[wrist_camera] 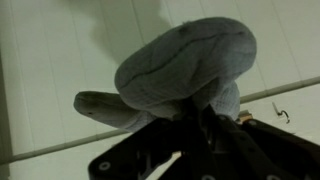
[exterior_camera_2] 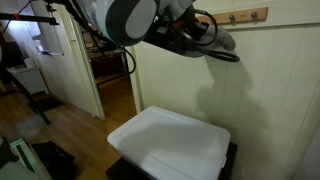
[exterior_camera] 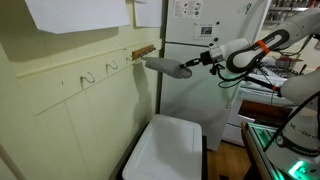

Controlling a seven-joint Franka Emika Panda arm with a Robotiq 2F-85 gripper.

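Note:
A grey cloth mitt (exterior_camera: 168, 67) is held out sideways near the wall, its free end toward the hooks. My gripper is shut on this mitt; the cloth bulges beyond the fingertips and leaves most of the fingers in sight in the wrist view. In that view the mitt (wrist_camera: 190, 65) shows a large rounded part and a smaller lobe at the left. A wooden hook rail (exterior_camera: 144, 51) is fixed to the wall just above the mitt's free end. From the second exterior view, the mitt (exterior_camera_2: 222, 40) appears partly behind the arm, below the rail (exterior_camera_2: 240, 17).
A large white lidded bin (exterior_camera: 166, 150) stands on the floor below the mitt. Metal hooks (exterior_camera: 88, 77) line the wall to the left. White sheets hang above, and a white fridge (exterior_camera: 190, 92) stands behind. Open air surrounds the mitt above the bin.

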